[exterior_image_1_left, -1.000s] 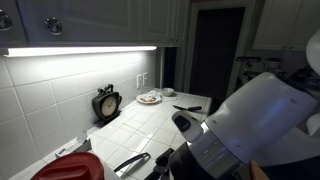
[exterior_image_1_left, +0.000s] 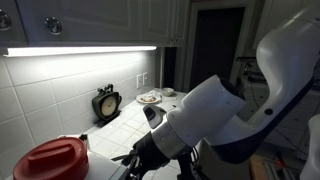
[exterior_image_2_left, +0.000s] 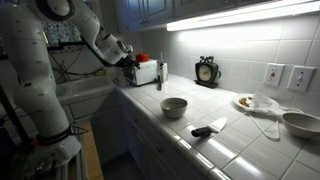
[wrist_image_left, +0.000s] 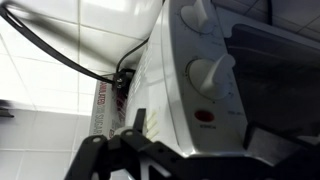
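Note:
A white toaster oven (exterior_image_2_left: 148, 74) stands at the far left end of the counter, with a red lidded item (exterior_image_2_left: 143, 57) on top. In the wrist view its front panel (wrist_image_left: 205, 110) fills the middle, showing white knobs (wrist_image_left: 211, 76) and a small red light. My gripper is open, its dark fingers (wrist_image_left: 122, 150) spread along the bottom edge by the panel's lower end. Whether they touch the oven I cannot tell. In exterior view 1 the red item (exterior_image_1_left: 52, 160) is at lower left, and the arm hides much of the gripper.
A black cord (wrist_image_left: 60, 55) runs beside the oven. Farther along the counter are a green-grey bowl (exterior_image_2_left: 174, 107), a knife (exterior_image_2_left: 210, 128), a plate of food (exterior_image_2_left: 247, 101), another bowl (exterior_image_2_left: 301, 124) and a small black clock-like stand (exterior_image_2_left: 207, 71). Bare tile lies between them.
The arm has moved across the counter and changed its bend, now hiding the knife in exterior view 1. The red item now appears farther left and slightly higher in exterior view 1.

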